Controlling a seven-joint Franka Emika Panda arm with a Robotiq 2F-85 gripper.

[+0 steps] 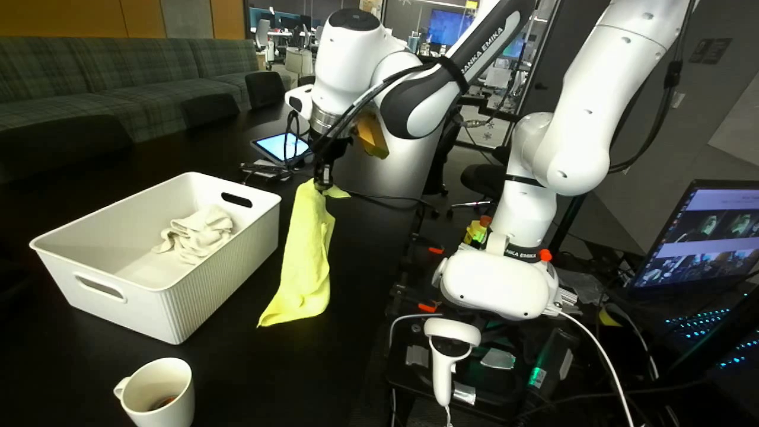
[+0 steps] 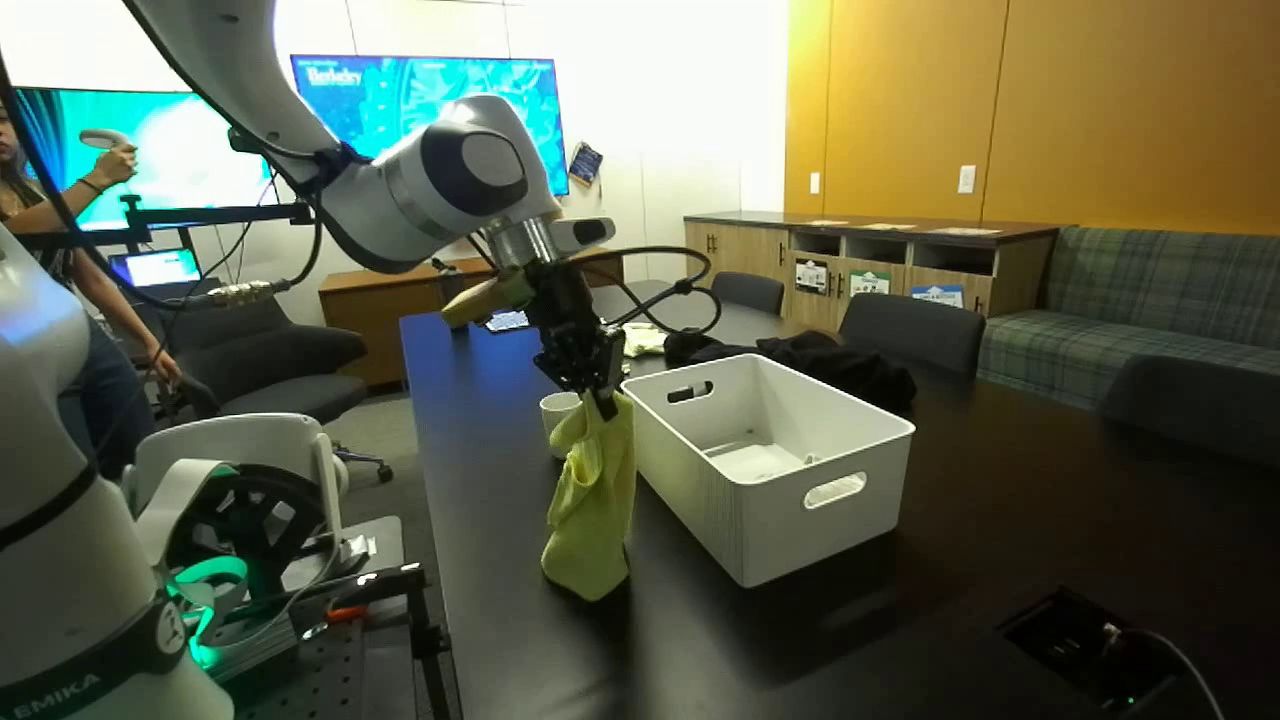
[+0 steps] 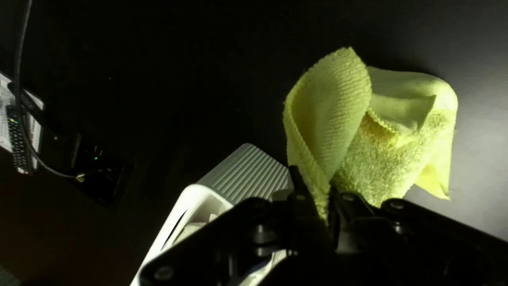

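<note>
A yellow cloth (image 1: 306,260) hangs from my gripper (image 1: 324,184), which is shut on its upper end. In exterior view 2 the cloth (image 2: 593,504) droops in folds beside the white bin, with my gripper (image 2: 603,402) pinching its top. The wrist view has a fold of the cloth (image 3: 333,114) rising between the dark fingers. To the cloth's left in exterior view 1 stands the white bin (image 1: 231,260), a crumpled whitish cloth (image 1: 199,231) inside it. Whether the hanging cloth's lower end touches the table is hard to tell.
A white mug (image 1: 160,395) with a little dark content stands in front of the bin. Behind the bin lie a tablet (image 1: 279,146) and cables. Dark tabletop (image 1: 284,377) is otherwise bare around the cloth. A cart with a headset (image 1: 498,284) borders the table's right side.
</note>
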